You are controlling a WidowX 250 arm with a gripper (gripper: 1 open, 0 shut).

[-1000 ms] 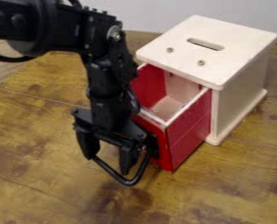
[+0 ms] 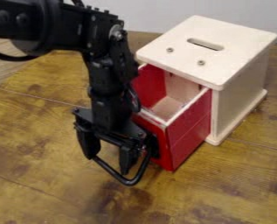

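Note:
My black arm reaches down from the top left to the gripper [image 2: 114, 150], which hangs low at the left front corner of the open red drawer [image 2: 187, 131]. A black cable loops below it. The fingers are dark against the brown wood, and they are spread apart. The drawer is pulled out of a pale wooden cabinet [image 2: 239, 66], and the part of its interior that shows looks empty.
The cabinet has a slot and screws on top and stands before a pale wall [image 2: 199, 9]. The wooden surface [image 2: 47, 184] is clear to the left, in front and at the right.

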